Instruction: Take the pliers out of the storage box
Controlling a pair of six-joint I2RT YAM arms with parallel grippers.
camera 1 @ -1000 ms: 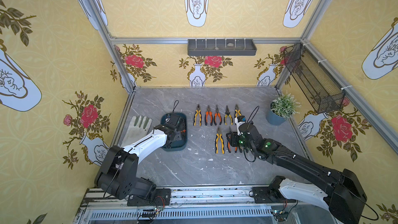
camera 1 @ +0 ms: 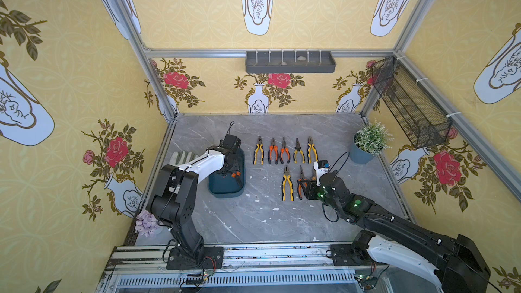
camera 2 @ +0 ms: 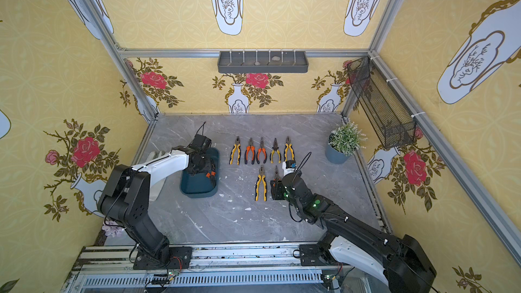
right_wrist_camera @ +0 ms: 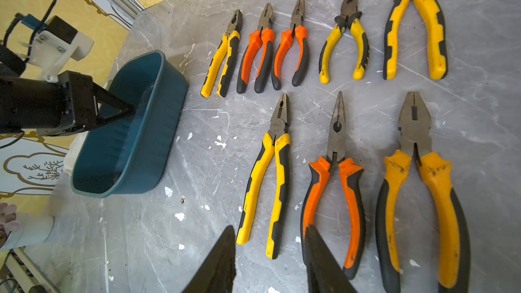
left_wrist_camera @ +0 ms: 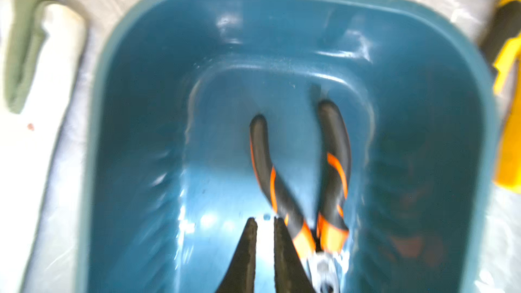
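The storage box (left_wrist_camera: 100,184) is a deep dark-teal tray on the left side of the table. Inside, on its floor, lie black-and-orange pliers (left_wrist_camera: 336,173), handles spread and metal head partly cut off below the left wrist view. Over the box my left gripper points downward, fingers close together. A narrow pale strip shows in the gap, and whether anything is gripped is unclear. The right fingertip overlaps the pliers' near handle in that view. My right gripper stands open above the table, fingers apart, nothing held, with yellow-black pliers (right_wrist_camera: 250,203) beyond the gap.
Pliers lie in two rows across the table, including orange needle-nose pliers (right_wrist_camera: 355,211) and large yellow pliers (right_wrist_camera: 447,222). White gloves (left_wrist_camera: 32,146) lie left of the box. A potted plant (camera 1: 362,152) stands at right. The table front is clear.
The left arm has swung toward the back and its hand has shifted over the box, uncovering more of the orange-marked pliers to the top left view. My right gripper has moved slightly toward the front right.
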